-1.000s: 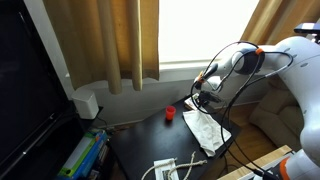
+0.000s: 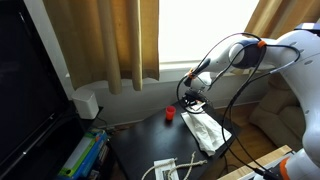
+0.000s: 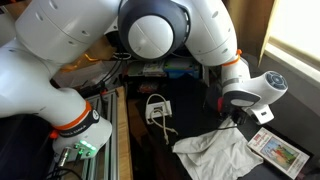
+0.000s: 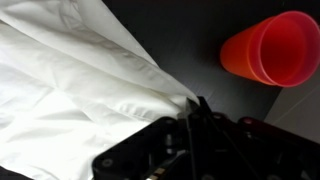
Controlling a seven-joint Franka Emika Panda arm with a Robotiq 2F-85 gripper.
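A white cloth (image 2: 206, 131) lies rumpled on the dark table. In the wrist view the cloth (image 4: 80, 85) fills the left side, and one edge rises to a point at the fingertips. My gripper is shut there, with that thin fold pinched at its tip. Exterior view 2 has the cloth (image 3: 218, 155) spread below and in front of the gripper (image 3: 238, 119). A red cup (image 4: 272, 48) stands to the right in the wrist view, apart from cloth and fingers. From exterior view 1 the cup (image 2: 170, 113) is left of the gripper.
A framed picture or tablet (image 3: 278, 150) lies beside the cloth. A white device (image 3: 158, 108) with a cable is on the table's other side. Colourful boxes (image 2: 80, 155) stand at the left. The table between cup and device is mostly clear.
In exterior view 1 my gripper has shifted left, toward the red cup's side. The cup stays where it was, and most of the cloth looks unmoved.
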